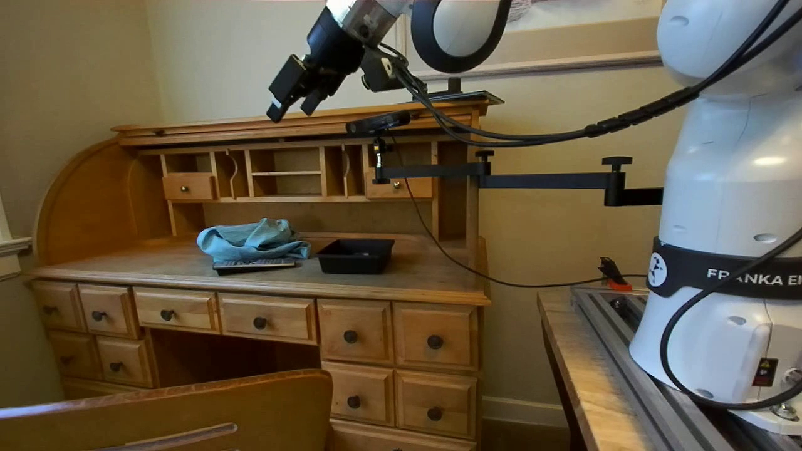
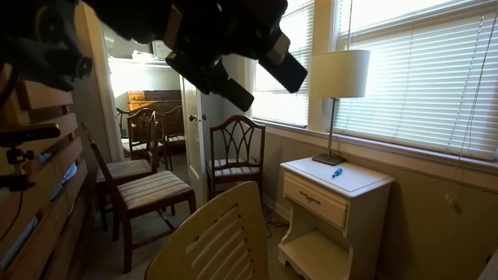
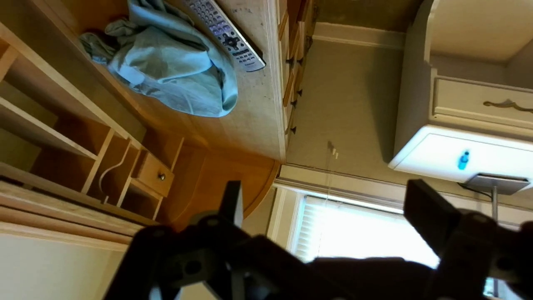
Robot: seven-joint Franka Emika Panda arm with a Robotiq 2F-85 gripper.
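High above the roll-top desk, my gripper (image 1: 291, 113) stands open, its fingers angled down and to the left, with nothing between them. In the wrist view its two fingers (image 3: 230, 202) are wide apart with only the distant window behind. On the desktop (image 1: 436, 274) lies a crumpled blue cloth (image 1: 252, 240). A grey remote control (image 1: 254, 264) rests at the cloth's front edge; its buttons show in the wrist view. To their right sits a black tray (image 1: 356, 256), whose inside is mostly hidden. A small blue bottle-like item (image 2: 337, 172) lies on the white nightstand (image 2: 369, 180).
A camera on a black bracket arm (image 1: 545, 181) reaches across near the desk's right end, with a cable hanging below. A wooden chair back (image 1: 180, 409) stands in front of the desk. A lamp (image 2: 341, 74) is on the nightstand. Right of the tray the desktop is bare.
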